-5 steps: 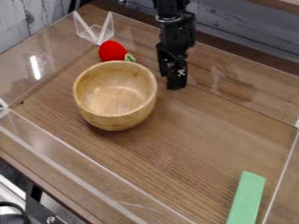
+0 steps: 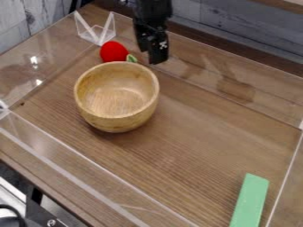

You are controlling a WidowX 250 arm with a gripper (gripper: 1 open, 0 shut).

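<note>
My gripper (image 2: 153, 43), dark and seen from the side at the top centre, stands open above the table, up and to the right of a red round object (image 2: 113, 51) with a green stem. That object lies on the wooden table (image 2: 201, 133), just behind a large pale wooden bowl (image 2: 116, 113). Whether anything is under the fingertips is too small to tell.
A clear plastic-like item (image 2: 96, 27) stands at the back left. A mint green block (image 2: 250, 199) lies at the front right. The middle and right of the table are otherwise clear. A wall runs along the back right.
My gripper has moved left and up, away from the open table right of the bowl and closer to the red object. The bowl and red object look unmoved.
</note>
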